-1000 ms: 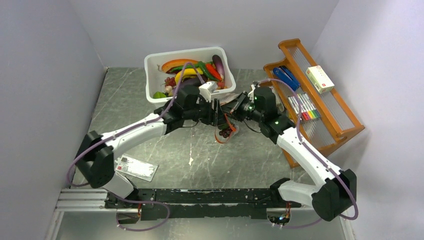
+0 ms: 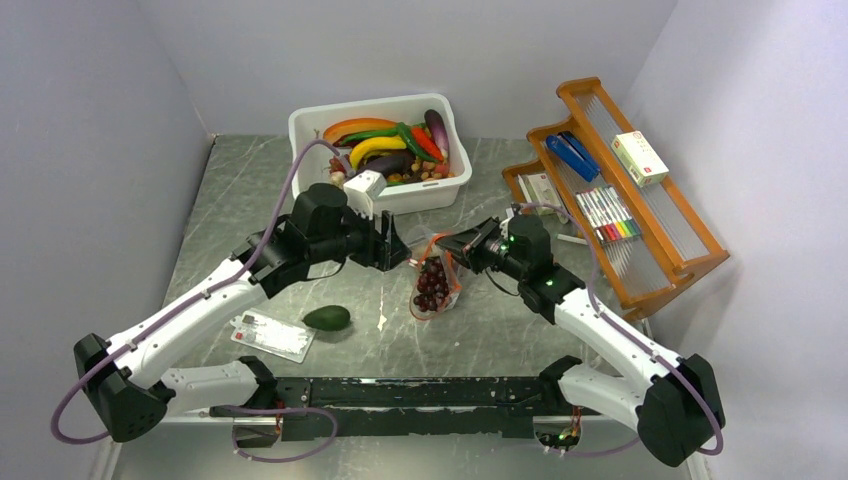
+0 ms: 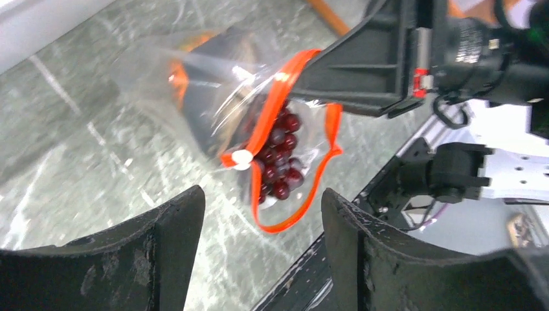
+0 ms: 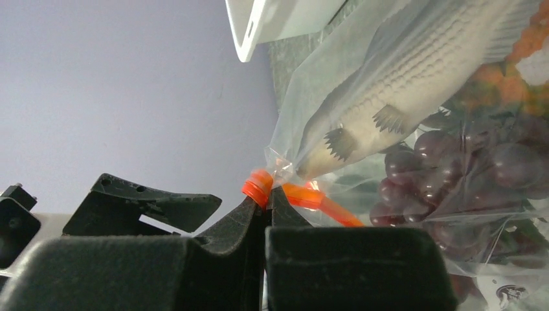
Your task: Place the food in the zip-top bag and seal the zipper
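The zip top bag with orange zipper lies open at the table's middle, holding grapes and, in the right wrist view, a pale fish. My right gripper is shut at the bag's rim, by the orange zipper. My left gripper is open left of the bag, its fingers empty in the left wrist view. A green avocado lies on the table below left of the bag, outside it.
A white bin of produce stands behind. A wooden shelf with markers and boxes is at the right. A flat card lies front left; the table's left is clear.
Only my right arm has come down from higher up. My left gripper has drawn leftward from the bag, and the avocado has moved from the bag onto the table at lower left.
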